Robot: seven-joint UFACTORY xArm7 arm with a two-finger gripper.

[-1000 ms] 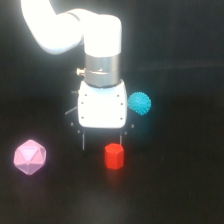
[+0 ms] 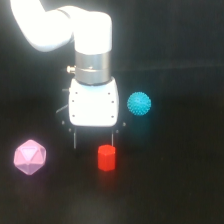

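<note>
My gripper (image 2: 94,146) hangs below the white hand near the middle of the camera view, pointing down. Its two thin dark fingers show faintly and stand wide apart, so it looks open. A small red block (image 2: 106,158) with several sides stands on the dark surface, just in front of or against the right finger; contact cannot be made out. Lower left of the hand lies a pink faceted ball (image 2: 30,157). A blue knobbly ball (image 2: 139,104) rests to the right of the hand, clear of it.
The dark tabletop (image 2: 175,180) is bare across the right side and the front. White arm links (image 2: 45,25) come in from the upper left.
The hand has shifted a little to the left. The red block has slid left by about the same amount. Both balls look unmoved.
</note>
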